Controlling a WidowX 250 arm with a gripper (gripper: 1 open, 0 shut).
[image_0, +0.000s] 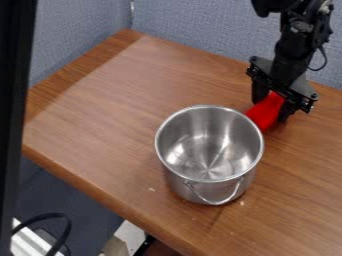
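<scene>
The black gripper (275, 92) reaches down from the upper right and is shut on a red object (265, 113), which lies low at the tabletop behind the metal pot. Part of the red object is covered by the fingers. A large shiny steel pot (210, 160) with a wire handle stands upright just in front and to the left of it.
The wooden table (114, 110) is clear across its left and back. Grey padded walls (187, 20) border the back and left. At the lower left, beyond the table edge, are a dark floor and a black cable (47, 220).
</scene>
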